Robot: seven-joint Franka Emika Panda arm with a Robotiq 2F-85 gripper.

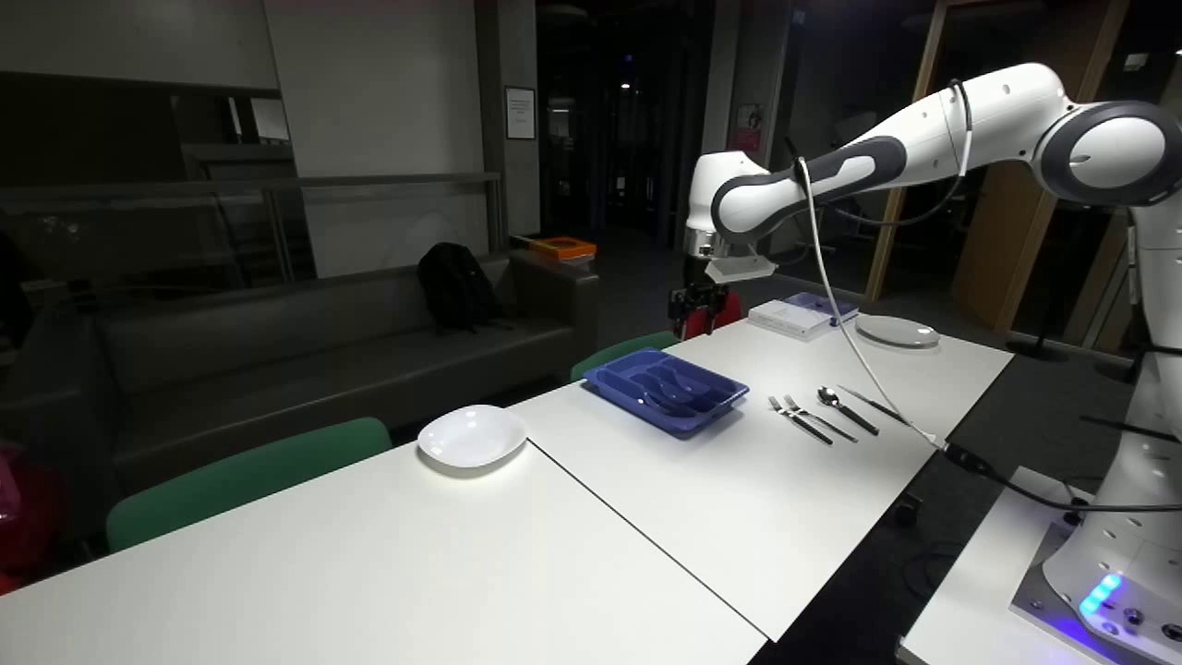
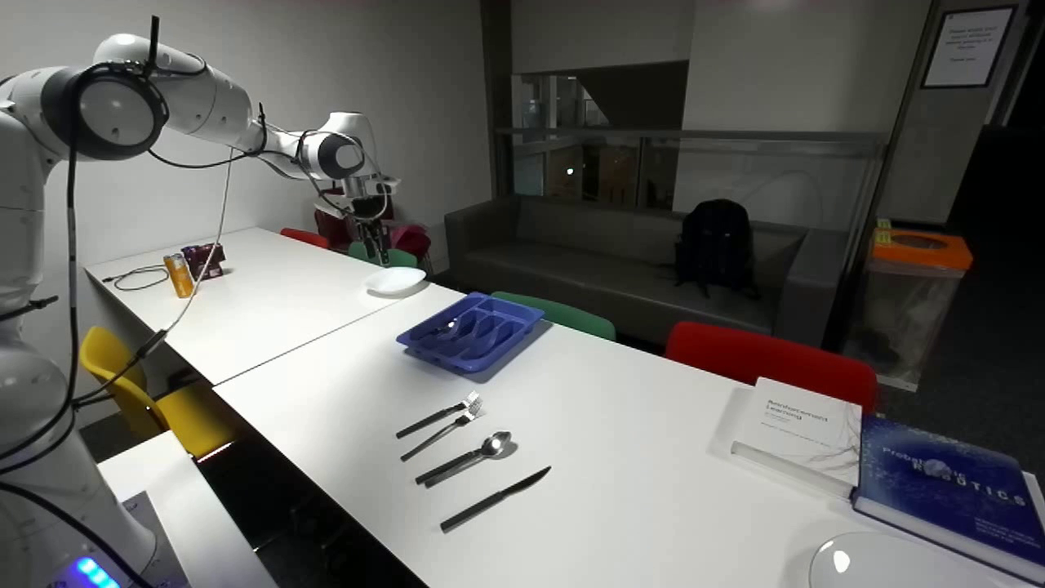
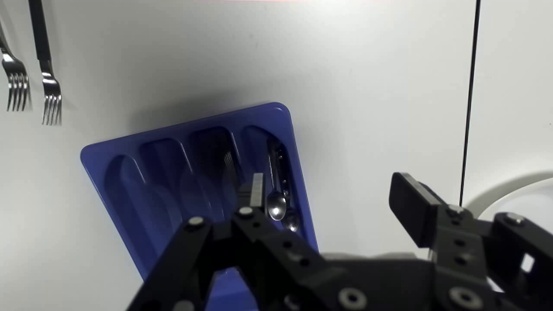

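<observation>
Below my gripper, which hangs high over the table with its fingers wide apart and empty, lies a blue cutlery tray. In its compartment nearest the white plate are small spoons; a fork's tines show in the neighbouring one, partly in shadow. Outside the tray, on bare table, two forks lie side by side. Spoons rest close together beside them, and a knife lies farther along. A white plate sits across the table seam from the tray.
At one end of the table are a white book, a blue book and another plate. An orange can and a dark red package stand at the other end. Chairs line the far edge.
</observation>
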